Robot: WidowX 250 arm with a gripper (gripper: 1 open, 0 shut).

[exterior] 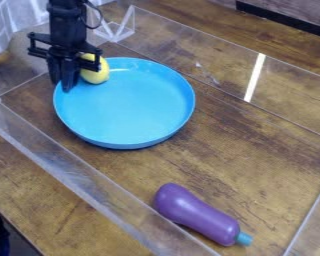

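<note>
A black gripper (pixel 67 66) reaches down from the top left to the left rim of a blue plate (pixel 125 106). A yellow round object (pixel 96 72) lies at the plate's back-left edge, just beside the gripper and partly hidden by it. Whether the fingers are open or shut on the rim or on anything else is not clear at this size.
A purple toy eggplant (pixel 196 211) lies at the front right of the wooden table (pixel 250 140). Clear plastic edging runs along the left and right. The table right of the plate is mostly bare.
</note>
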